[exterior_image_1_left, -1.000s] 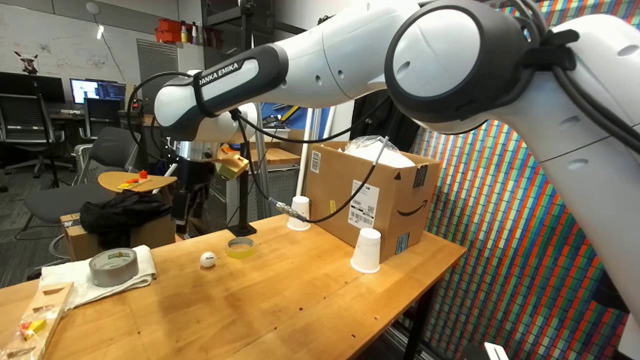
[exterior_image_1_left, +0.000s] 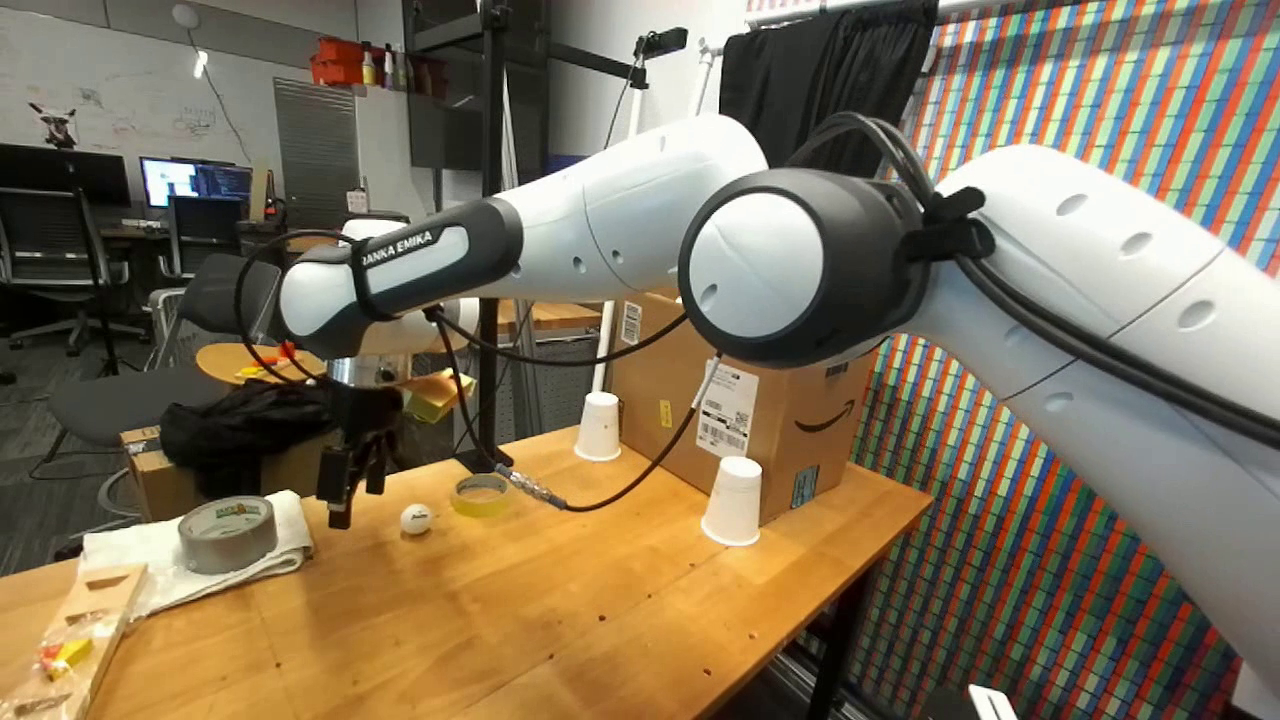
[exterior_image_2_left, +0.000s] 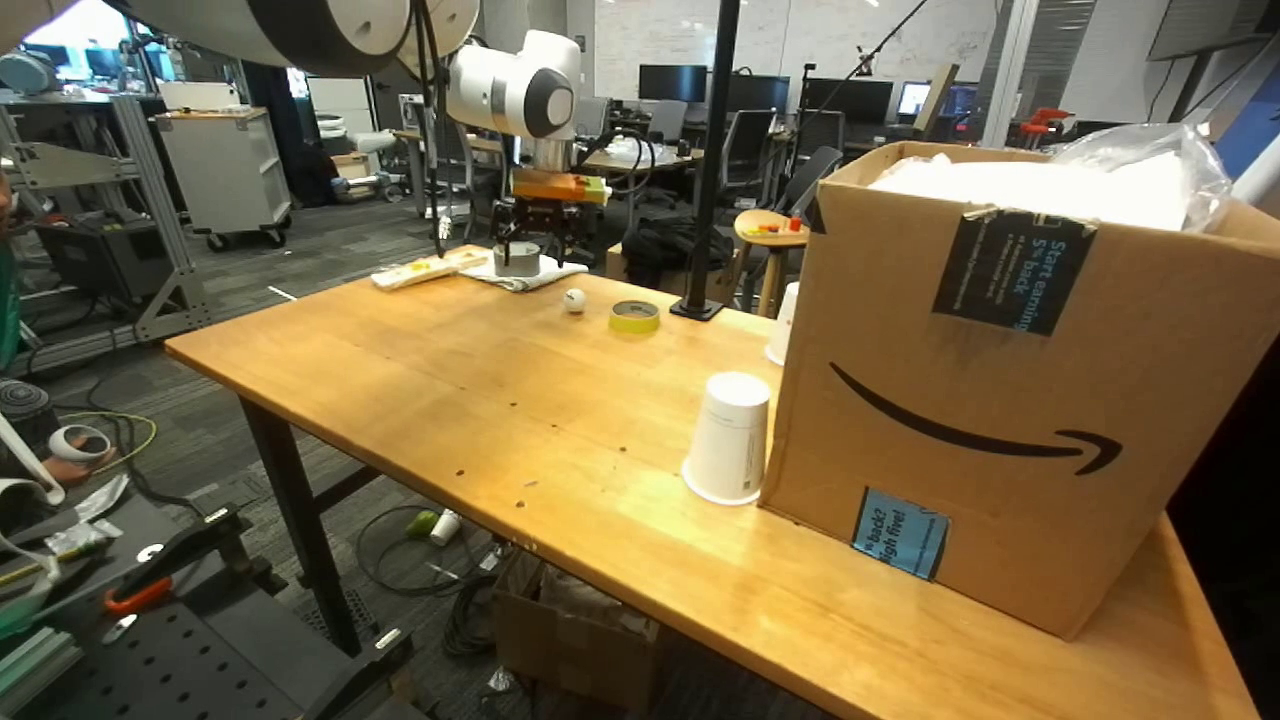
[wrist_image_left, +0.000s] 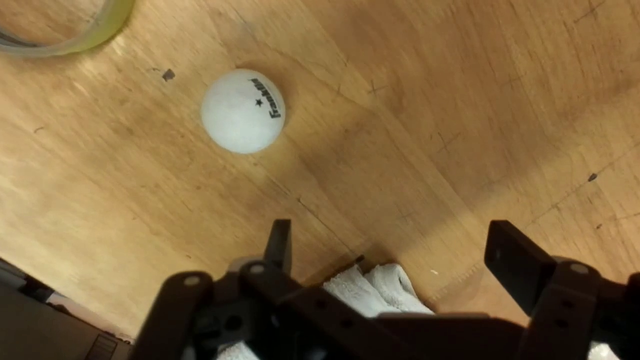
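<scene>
A white ball (wrist_image_left: 243, 111) with dark lettering lies on the bare wood; exterior view 1 has the same ball (exterior_image_1_left: 415, 518) just right of my gripper (exterior_image_1_left: 357, 504). In the wrist view my gripper is open, its two fingers wide apart with only tabletop and a bit of cloth below. The ball is off to the upper left of the fingers, not between them. A yellow tape roll (exterior_image_1_left: 480, 496) rests on the far side of the ball. Left of the gripper, a grey tape roll (exterior_image_1_left: 227, 534) sits on a folded white cloth (exterior_image_1_left: 292, 528).
Two upside-down white cups (exterior_image_1_left: 734, 502) stand by a large cardboard box (exterior_image_2_left: 972, 396) at one end of the table. A wooden tray (exterior_image_1_left: 102, 612) lies at the left. A black post (exterior_image_2_left: 708, 180) rises behind the yellow roll. The table's middle is clear.
The arm has come down and to the left in exterior view 1, bringing the gripper close to the tabletop between the cloth and the ball. The objects on the table have stayed put.
</scene>
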